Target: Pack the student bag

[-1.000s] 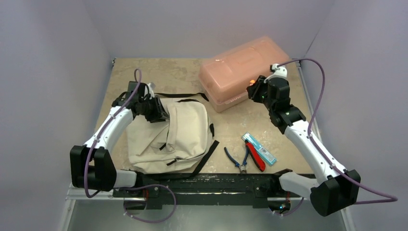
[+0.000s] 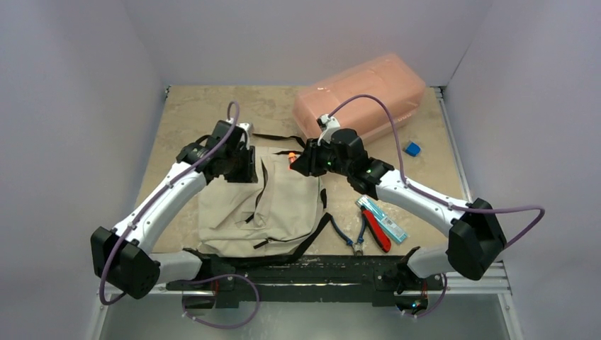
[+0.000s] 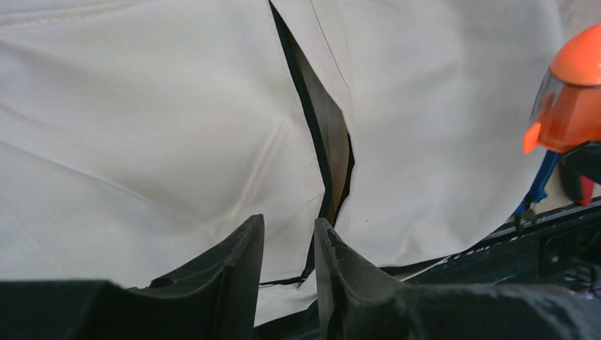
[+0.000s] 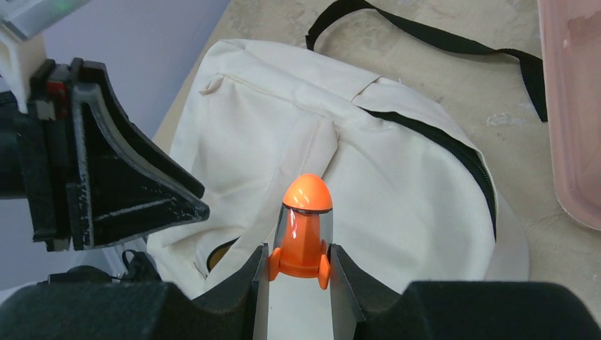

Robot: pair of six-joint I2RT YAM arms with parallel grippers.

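The cream bag lies flat on the left half of the table. In the left wrist view its black-edged pocket slit gapes slightly. Over the bag's upper left, my left gripper holds its fingers part open, with nothing between them. My right gripper is shut on an orange-and-clear rocket-shaped object with a rounded orange tip and small fins, held upright above the bag's upper right. The same rocket-shaped object shows at the right edge of the left wrist view.
A pink translucent box stands at the back right. Right of the bag lie pliers, a red-black tool and a light blue pack. A blue cube sits farther right.
My right gripper has swung left with the rocket-shaped object, from near the pink box to over the bag. The left gripper went slightly right. The bag shifted a little right.
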